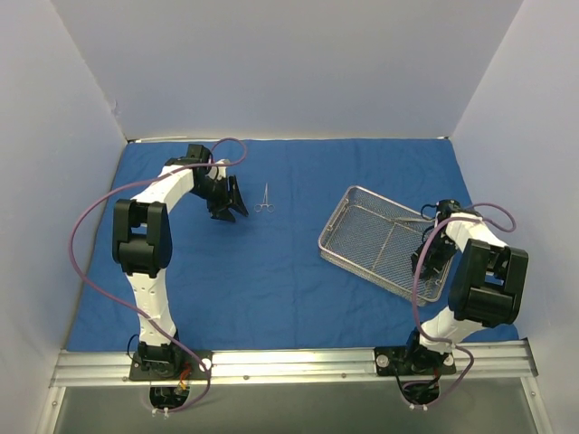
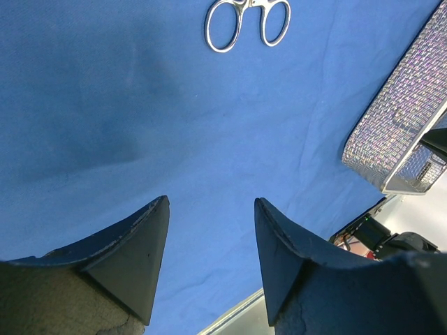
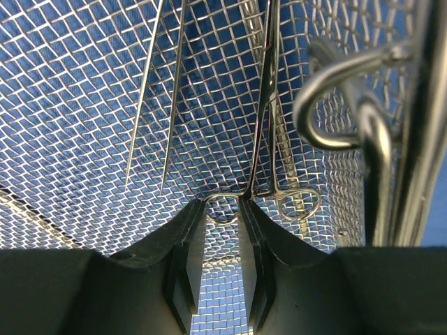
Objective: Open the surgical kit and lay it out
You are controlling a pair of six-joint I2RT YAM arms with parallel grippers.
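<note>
On the cloth's left half lies a ringed scissor-like instrument; its finger rings show at the top of the left wrist view. Left of it my left gripper hovers open, with only bare cloth between its fingers. At the right, my right gripper reaches into the wire mesh tray. Inside the tray lies a second ringed instrument. In the right wrist view, my right gripper stands partly open, its fingertips on either side of one ring. Whether they touch it, I cannot tell.
The two thin straight prongs of a pair of tweezers lie on the tray mesh left of the ringed instrument. A thick metal handle rises close by on the right. Blue cloth is otherwise clear between the arms and in front of the tray.
</note>
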